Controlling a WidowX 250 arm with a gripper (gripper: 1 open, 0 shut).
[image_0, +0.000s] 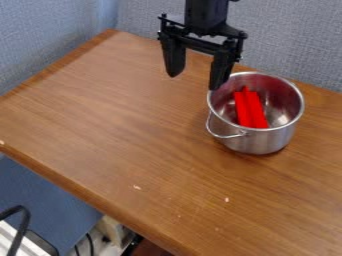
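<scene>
My black gripper (198, 66) hangs at the top centre of the view, above and just left of a steel pot (263, 139), its two fingers wide open with nothing between them. Inside the pot, which has a wire handle on its near left side, lie red bar-shaped objects (250, 108), partly hidden by the pot's wall.
The wooden table (107, 120) is bare to the left and front of the pot. Grey padded walls stand along the back and left. Beyond the table's near left edge are a blue surface (54, 200) and some black cables.
</scene>
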